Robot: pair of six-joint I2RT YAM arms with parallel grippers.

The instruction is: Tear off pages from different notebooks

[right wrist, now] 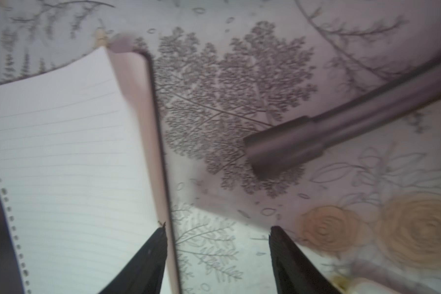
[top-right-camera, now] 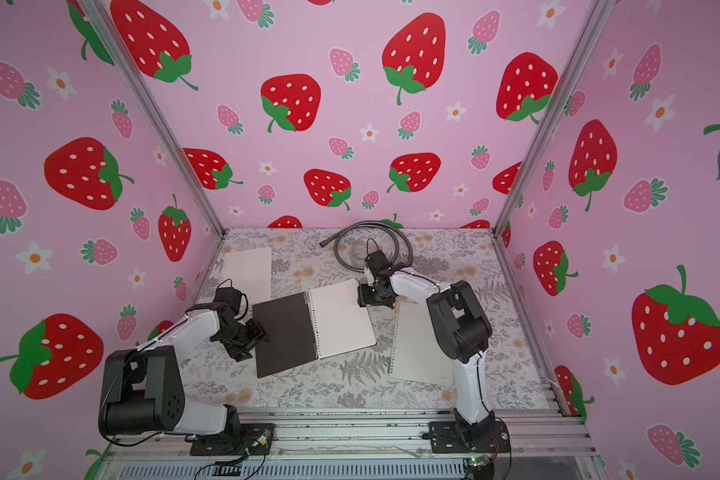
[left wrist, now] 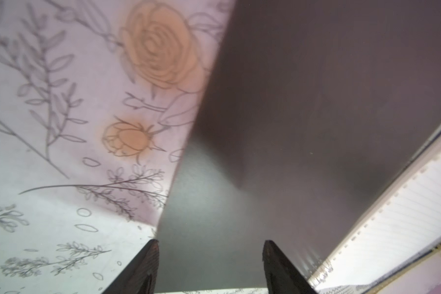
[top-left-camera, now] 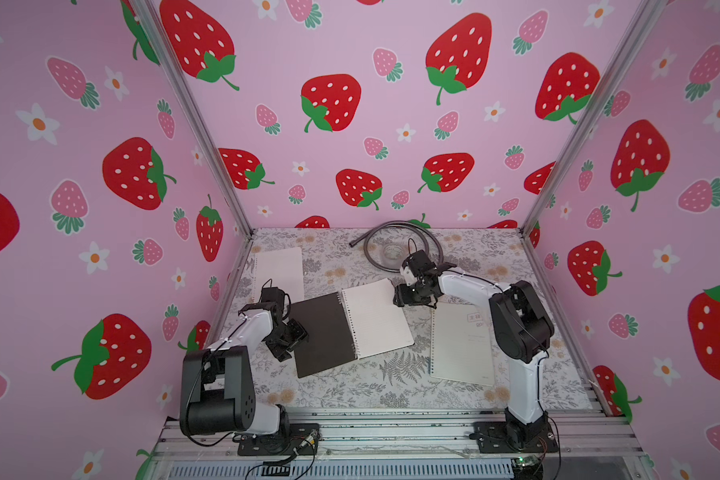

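Observation:
An open notebook with a dark cover and a white ruled page lies in the middle of the table. My left gripper hangs open over the dark cover's outer edge. My right gripper is open at the page's upper right corner, its fingers empty; in the right wrist view the page corner is slightly lifted off what lies under it. A second spiral notebook, pale and closed, lies to the right. A loose white sheet lies at the back left.
A coiled grey hose rests at the back, with its end near the right gripper. Patterned table shows in front of the notebooks and at the far right.

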